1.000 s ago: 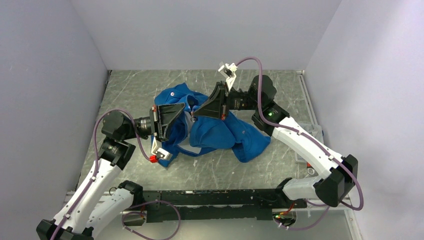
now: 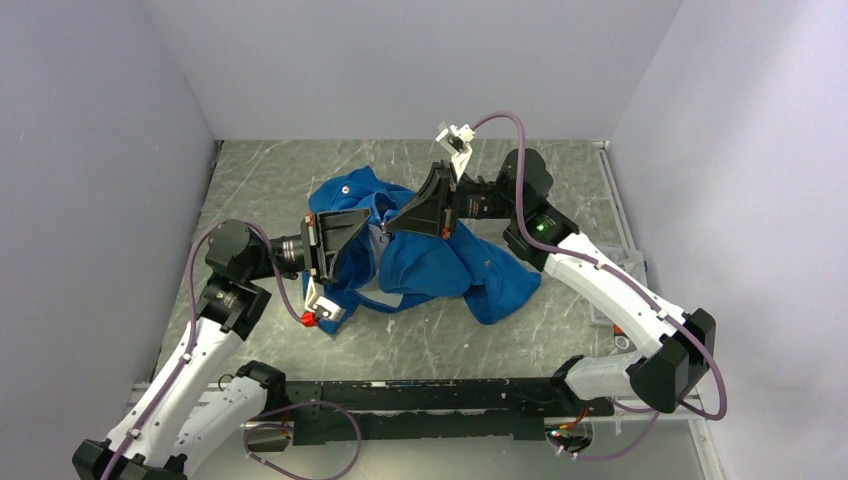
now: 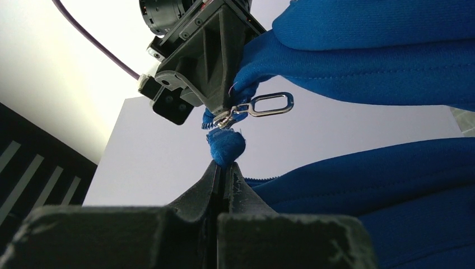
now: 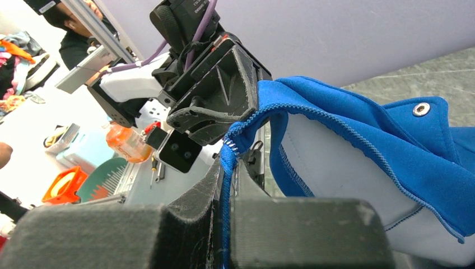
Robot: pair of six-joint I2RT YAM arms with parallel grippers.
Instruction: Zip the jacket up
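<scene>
The blue jacket [image 2: 440,270] lies bunched in the middle of the bench, its grey lining showing. My left gripper [image 2: 364,215] and right gripper [image 2: 391,225] face each other over it. In the left wrist view a tuft of blue fabric end [image 3: 227,147] sits at my left fingertips, which are shut on it. Just above, the metal zipper slider with its oblong pull [image 3: 269,105] hangs at the tips of my right gripper. In the right wrist view the blue zipper tape [image 4: 227,174] runs down between my right fingers, which are shut on it.
Grey walls surround the marble-look bench [image 2: 250,180]. A clear container [image 2: 630,265] stands at the right edge, partly behind the right arm. The bench is bare behind and in front of the jacket.
</scene>
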